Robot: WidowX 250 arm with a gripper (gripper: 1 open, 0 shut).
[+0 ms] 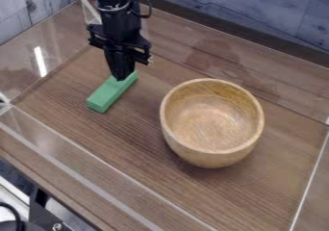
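A green rectangular block (110, 96) lies on the wooden table at the left of centre. My black gripper (119, 58) hangs just above and behind the block's far end, pointing down; whether its fingers are open or shut is hard to make out. A round, light wooden bowl (211, 119) sits to the right of the block.
The wooden table (257, 196) is otherwise clear around the block and bowl. A dark blue wall (264, 13) runs along the back, and the table's left edge shows grey structure and cables beyond it.
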